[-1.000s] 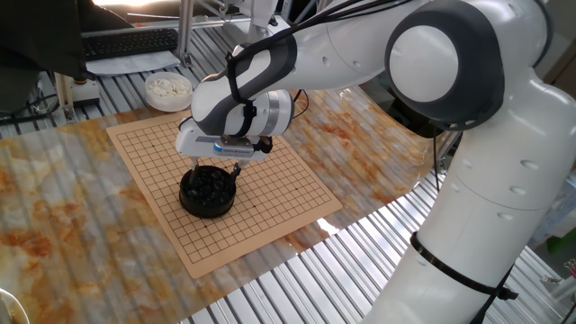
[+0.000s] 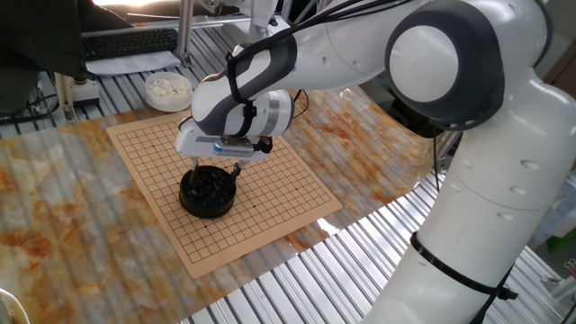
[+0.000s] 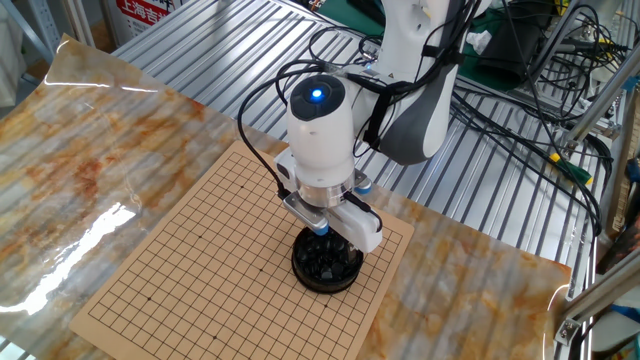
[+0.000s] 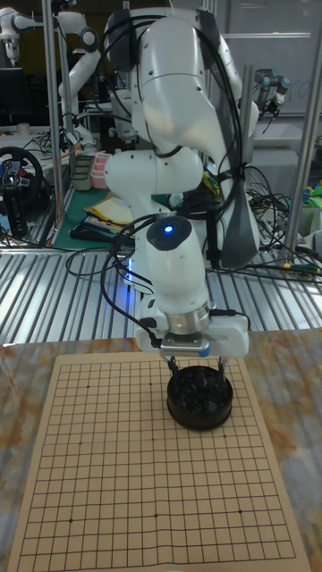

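Note:
A round black bowl (image 2: 208,200) full of black pieces is over the pale gridded board (image 2: 270,211), towards the robot's side in the third exterior view. My gripper (image 2: 215,170) points down at the bowl. Its fingers (image 4: 173,366) are spread wide, one near each side of the bowl's rim on the side nearest the robot. The fingertips are partly hidden by the bowl, so I cannot tell whether they press on it. Whether the bowl rests on the board or hangs slightly above it is also unclear.
A clear tub of white pieces (image 2: 168,88) stands beyond the board, near a keyboard (image 2: 130,43). Much of the board and the marbled sheet (image 2: 67,216) around it is bare. Cables (image 3: 262,105) loop beside the arm.

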